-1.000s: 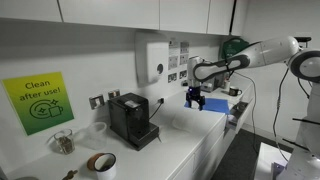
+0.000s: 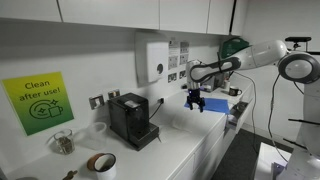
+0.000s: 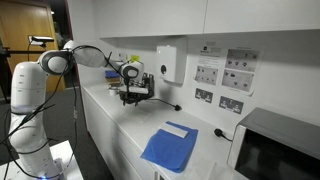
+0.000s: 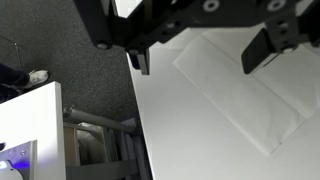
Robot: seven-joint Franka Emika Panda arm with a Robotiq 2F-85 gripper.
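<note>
My gripper is open, its two dark fingers wide apart, and nothing shows between them. A flat white rectangular item, perhaps folded cloth or paper, lies on the white counter below, more under the right-hand finger. In exterior view 1 the gripper hangs above the counter, beyond the black coffee machine. Exterior view 2 shows the gripper over the far part of the counter, well away from the blue cloth.
A small white item rests at the blue cloth's edge. Cups and a jar stand at the counter's near end. A white dispenser hangs on the wall. Beyond the counter's edge lies the dark floor.
In exterior view 1 the arm has shifted slightly to the left over the last second. The objects on the counter look unmoved.
</note>
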